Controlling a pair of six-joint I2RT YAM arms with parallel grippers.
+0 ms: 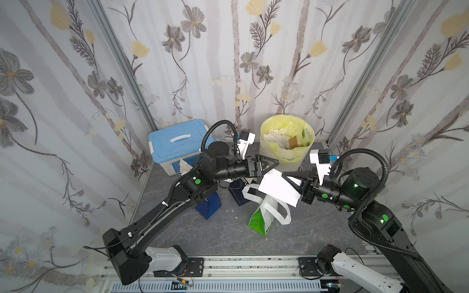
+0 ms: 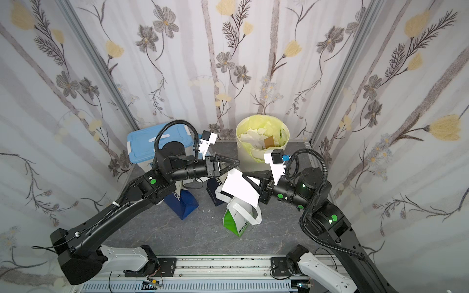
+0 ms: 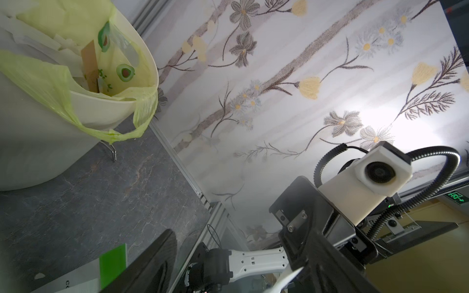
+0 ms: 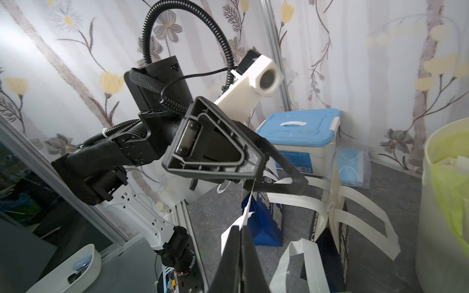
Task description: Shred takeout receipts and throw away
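A white paper sheet hangs from my right gripper, whose fingers are shut on it; in the right wrist view it is seen edge-on, rising toward my left gripper. My left gripper stands open just above and left of the sheet's upper edge; whether it touches the paper I cannot tell. Behind both grippers is the bin with a yellow liner, holding white paper pieces and a brown scrap.
A green-and-white bag with white handles stands below the sheet. Blue bags stand left, a lidded box at back left. The front right of the table is clear.
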